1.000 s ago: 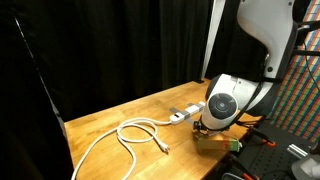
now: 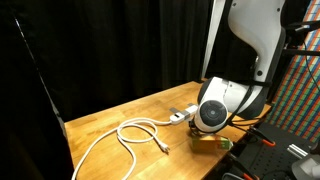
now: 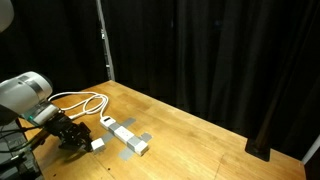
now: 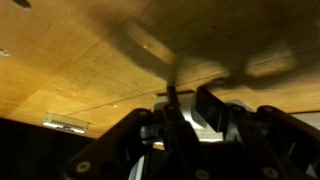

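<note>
A white power strip [image 3: 124, 137] lies on the wooden table, with a white cord [image 2: 125, 128] looping away from it to a plug [image 2: 163, 146]. Low over the table near the base, my gripper has its two fingers a little apart. Below the fingers in the wrist view, a pale object [image 4: 206, 132] shows partly, mostly covered by the gripper. In exterior view 2 a small white block [image 3: 97, 144] sits right beside the gripper; whether they touch is unclear. The arm's white wrist hides much of the gripper in exterior view 1.
A green strip [image 2: 210, 143] shows at the table's near edge, under the arm. Grey patches [image 3: 126, 154] lie around the power strip. Much of the table to the right in exterior view 2 is bare. Black curtains stand behind.
The arm's white wrist has tilted and shifted slightly in exterior view 1. Cord, plug and power strip look unmoved.
</note>
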